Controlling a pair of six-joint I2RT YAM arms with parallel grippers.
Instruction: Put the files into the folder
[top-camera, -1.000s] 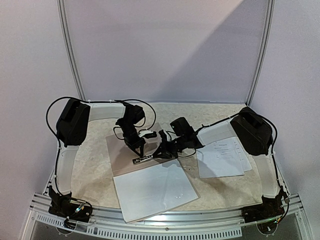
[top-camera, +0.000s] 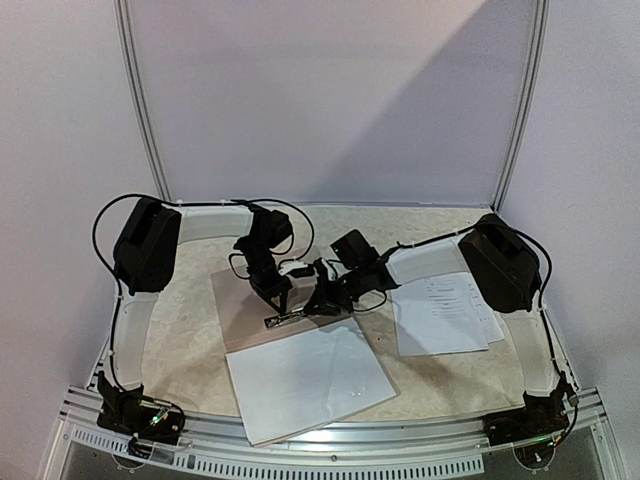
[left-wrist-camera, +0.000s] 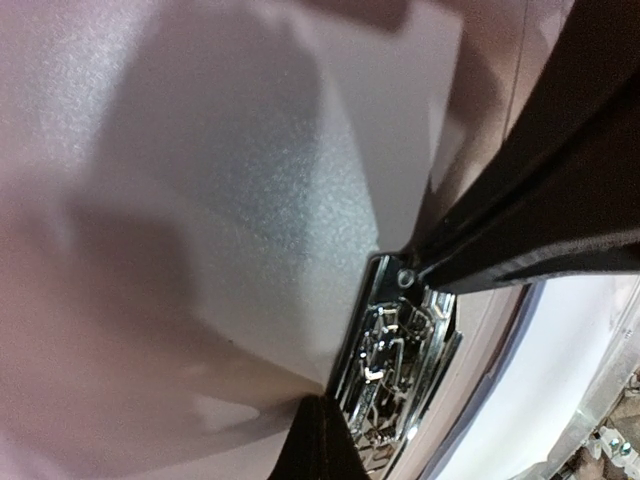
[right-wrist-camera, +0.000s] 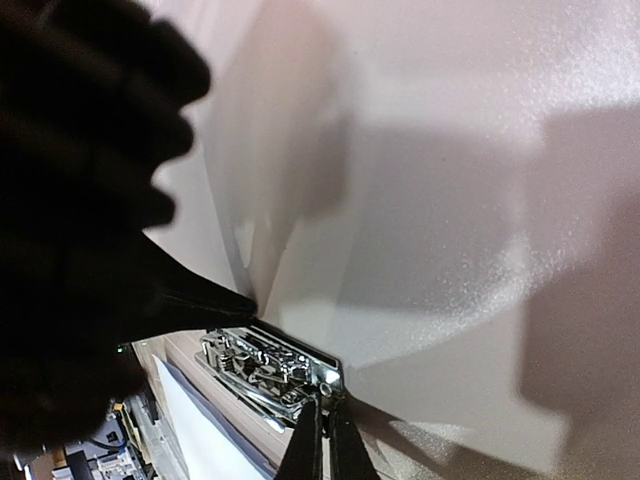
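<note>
An open folder (top-camera: 240, 300) lies mid-table, its white lower half (top-camera: 308, 380) toward the front. A metal clip (top-camera: 285, 319) sits along its fold, seen closely in the left wrist view (left-wrist-camera: 385, 350) and right wrist view (right-wrist-camera: 265, 365). Both grippers are down at the clip: my left gripper is shut, as is my right gripper, its fingertips touching the clip's end. Whether either pinches any part of the clip is hard to tell. Printed files (top-camera: 440, 320) lie to the right of the folder.
The two arms nearly meet over the folder's upper half. Bare table (top-camera: 175, 340) shows left of the folder. Walls enclose the back and sides.
The right wrist housing has shifted slightly up and leftward in the top view. The folder, clip and left arm look nearly unchanged.
</note>
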